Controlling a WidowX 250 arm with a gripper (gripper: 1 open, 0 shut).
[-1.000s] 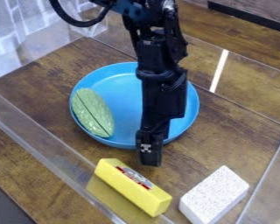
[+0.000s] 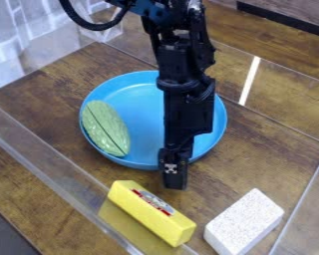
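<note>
My black gripper (image 2: 174, 169) reaches down over the front right part of a blue bowl (image 2: 143, 85), its fingertips low at the bowl's front rim. It stands open; what lies between the fingers is hard to make out. A pale green leaf-shaped object (image 2: 104, 127) lies in the left of the bowl. In front stand a yellow block (image 2: 149, 213) with a red and dark label and a white block (image 2: 242, 221) to the right.
The wooden surface (image 2: 43, 100) is bare at the left and right of the bowl. Clear walls or edges run along the lower left, the right and the top left.
</note>
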